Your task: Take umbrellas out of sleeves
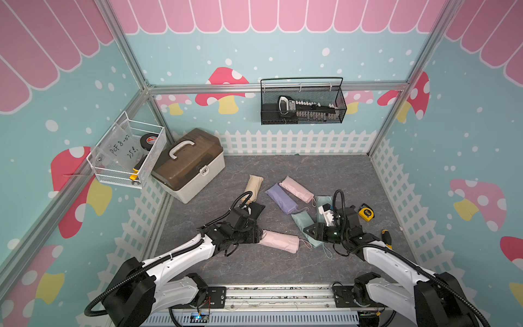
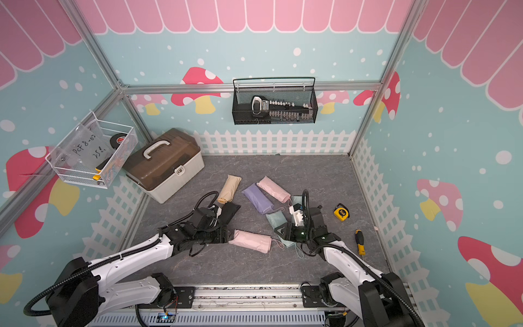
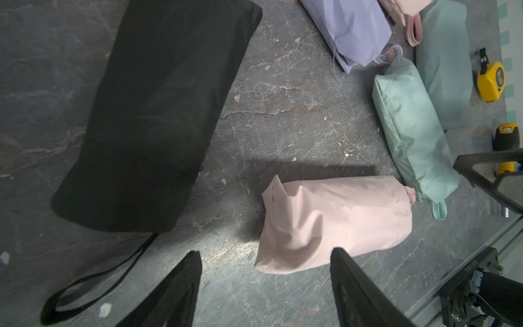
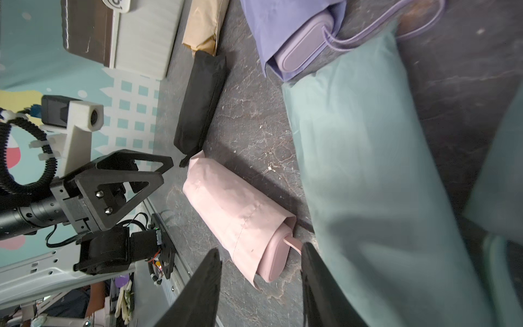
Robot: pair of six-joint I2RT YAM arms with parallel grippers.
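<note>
Several sleeved umbrellas lie on the grey floor: the near pink one [image 3: 337, 218], a black one [image 3: 152, 109], lilac [image 1: 280, 197], far pink [image 1: 297, 189], tan [image 2: 229, 188] and two mint ones [image 4: 376, 179]. Pink and lilac umbrella ends show at their sleeve openings in the right wrist view. My left gripper is open above the floor at the near end of the black and pink sleeves, nothing between its fingers. My right gripper is open over the mint sleeve and pink sleeve's end, holding nothing.
A toolbox [image 1: 188, 163] stands back left. A tape measure [image 1: 366, 212] and yellow screwdriver [image 2: 359, 242] lie at the right. Wire baskets [image 1: 302, 103] hang on the back and left walls.
</note>
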